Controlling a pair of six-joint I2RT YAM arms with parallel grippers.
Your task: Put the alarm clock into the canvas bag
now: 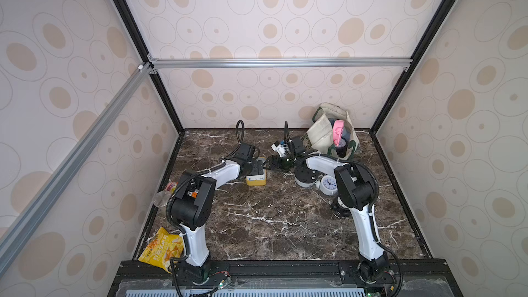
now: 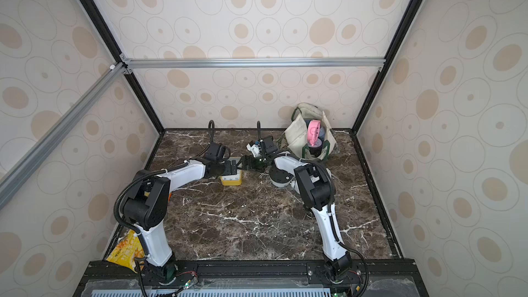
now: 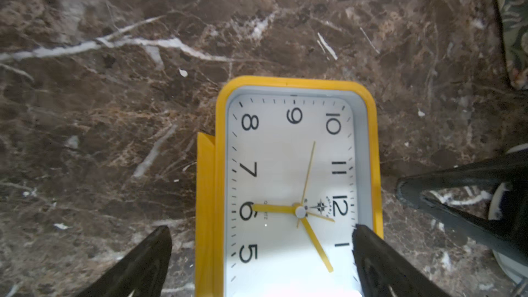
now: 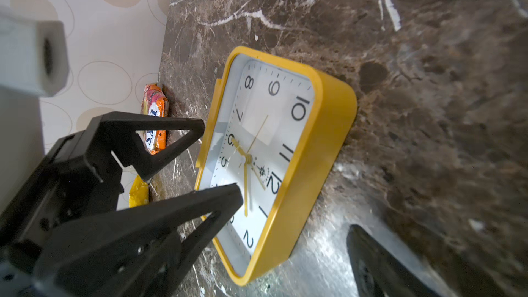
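Note:
A yellow rectangular alarm clock [image 1: 255, 182] with a white face lies face up on the marble table. Above it, my left gripper is open, its fingers to either side of the clock's face in the left wrist view. From the right, my right gripper [image 1: 269, 162] reaches close to the clock; one of its fingers [image 4: 379, 264] shows apart from the yellow side wall, with no hold visible. The cream canvas bag [image 1: 318, 136] with green trim stands open at the back right. Inside it are a pink clock [image 1: 337, 132] and dark items.
A white clock [image 1: 328, 186], a round dark-topped item [image 1: 305, 175] and a black clock [image 1: 341, 209] sit under or beside my right arm. Snack packets, including a yellow bag [image 1: 162, 248], lie at the left. The front middle table is clear.

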